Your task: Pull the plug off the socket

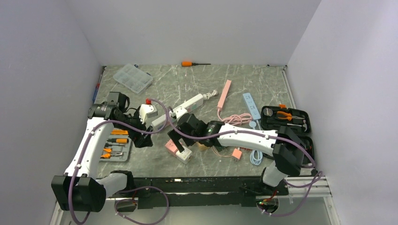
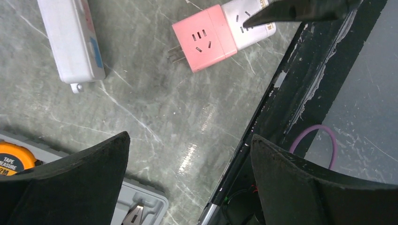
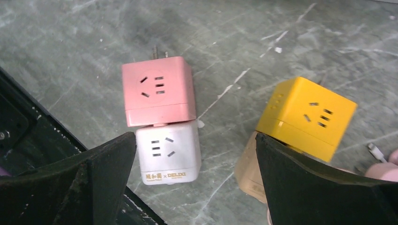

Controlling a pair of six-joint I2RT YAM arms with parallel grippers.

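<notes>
A pink cube adapter (image 2: 204,40) sits plugged against a white cube socket (image 2: 248,35) near the front middle, its metal prongs sticking out on the far side. My right gripper (image 1: 177,145) is open above the pair; in the right wrist view the pink cube (image 3: 158,93) and white cube (image 3: 167,154) lie between and beyond its fingers. My left gripper (image 1: 144,136) stands open over bare table to the left of them, with nothing between its fingers.
A yellow adapter (image 3: 309,119) on a beige one sits right of the pair. A white power strip (image 2: 72,47) lies behind; a tool tray (image 2: 141,201) is at left, cables and a black tool case (image 1: 284,119) at right. The table's front edge is close.
</notes>
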